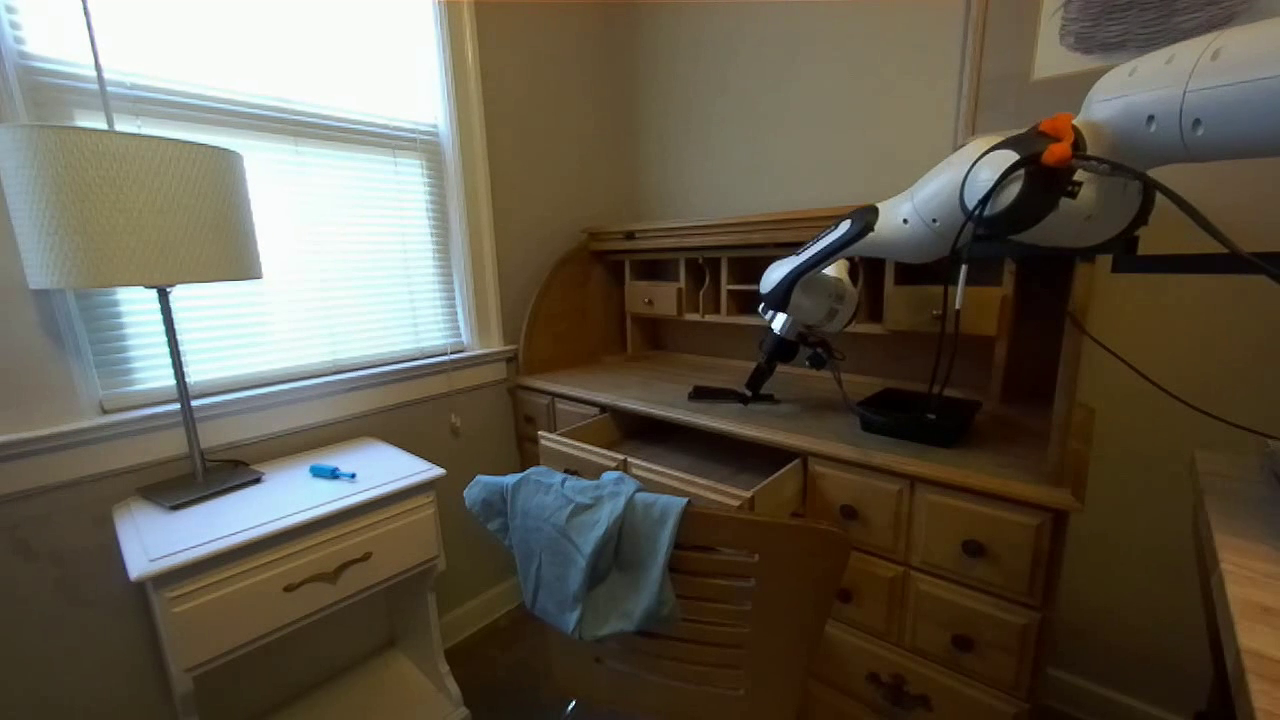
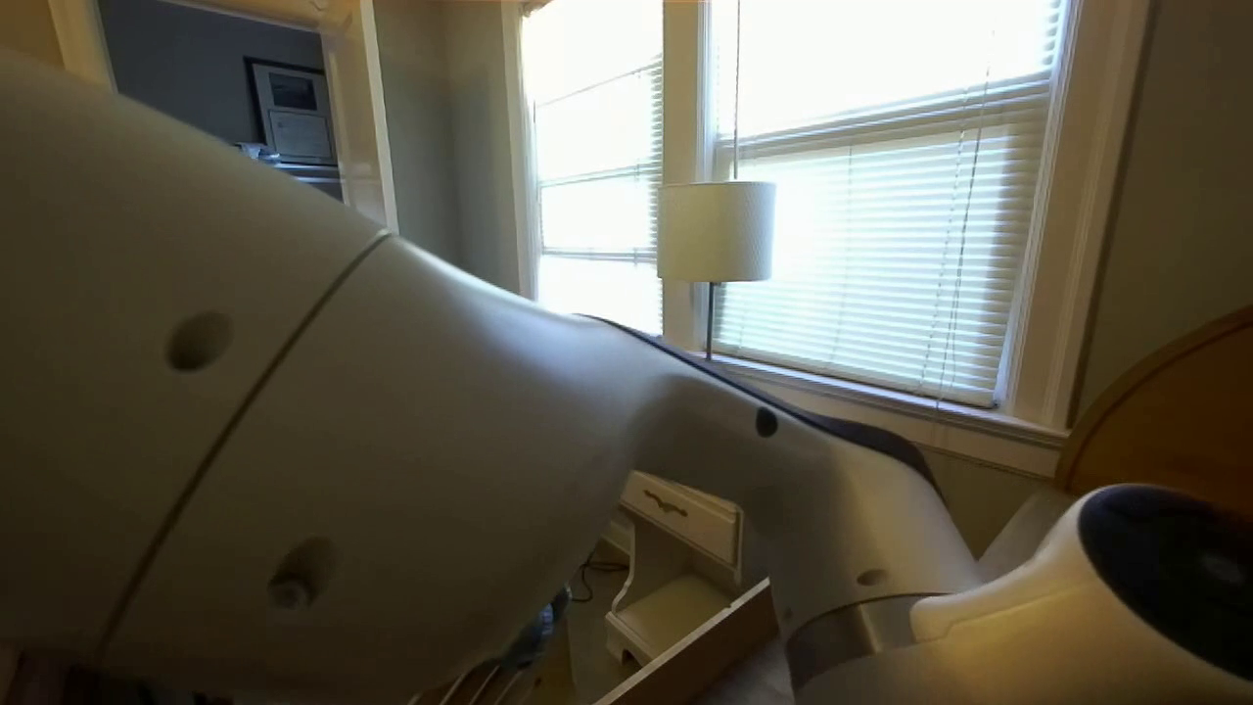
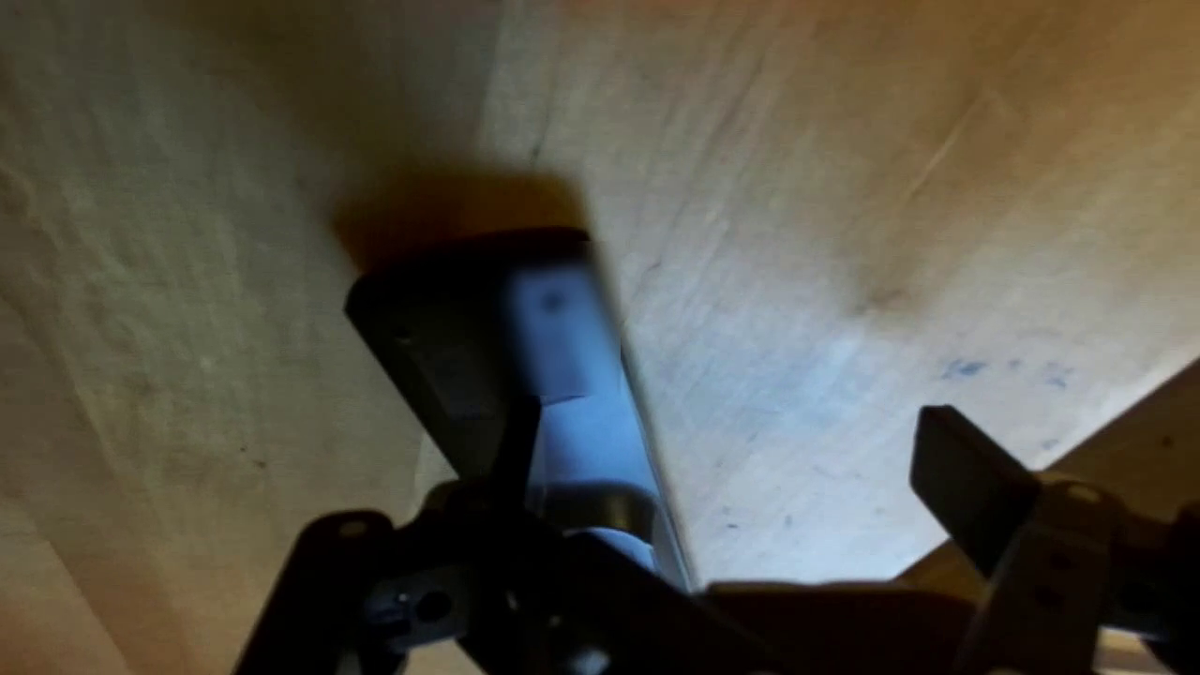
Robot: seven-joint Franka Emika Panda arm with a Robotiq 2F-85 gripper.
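Observation:
A long black object (image 3: pixel 439 337) with a shiny, light-reflecting top lies on the wooden desktop (image 1: pixel 624 378). It may be a stapler; the picture is too dark and blurred to tell. In exterior view 1 the dark object (image 1: pixel 716 394) appears flat near the desk's front edge, with my gripper (image 1: pixel 756 394) pointing down at its right end. The wrist view has my gripper open, its fingers wide apart. The left finger (image 3: pixel 517 450) overlaps the black object; whether they touch cannot be seen. Bare desktop fills most of the gap up to the right finger (image 3: pixel 967 484).
An open drawer (image 1: pixel 708 450) juts out below the desktop, behind a chair (image 1: pixel 768 588) draped with a blue cloth (image 1: pixel 588 546). A black tray (image 1: pixel 918 416) stands right of my gripper. A white side table (image 1: pixel 276 504) carries a blue item (image 1: pixel 332 472) and a lamp (image 1: pixel 180 384).

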